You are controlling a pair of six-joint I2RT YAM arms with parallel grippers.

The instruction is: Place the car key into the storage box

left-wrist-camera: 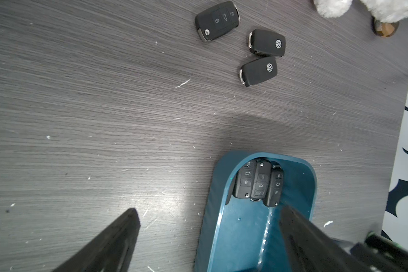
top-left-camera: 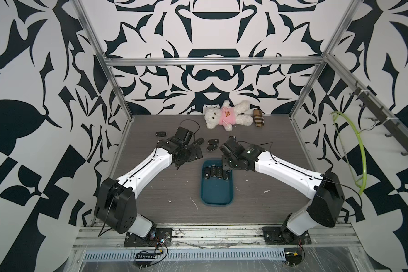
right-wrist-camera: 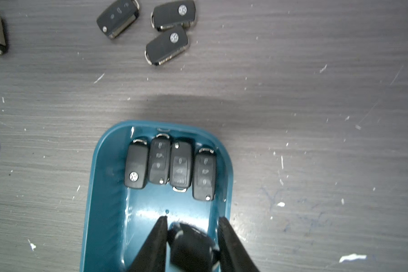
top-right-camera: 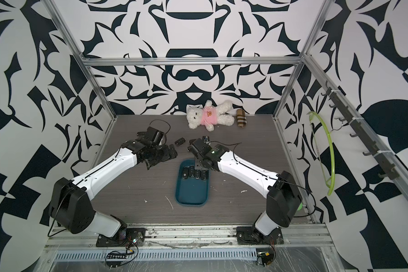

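Note:
The teal storage box [top-left-camera: 216, 195] holds several black car keys [right-wrist-camera: 180, 165] in a row along its far end. My right gripper is over the box, its fingers around a car key [right-wrist-camera: 192, 253], seen blurred. Loose keys [right-wrist-camera: 166, 45] lie on the table beyond the box, with others to the left. My left gripper stands open, empty, above the table at the box's left.
A white teddy bear [top-left-camera: 226, 116] in a pink shirt lies at the back beside a striped brown roll [top-left-camera: 258, 117]. The table's front left is clear apart from the arm, while a bright green object lies at the front right, partly hidden by the right arm.

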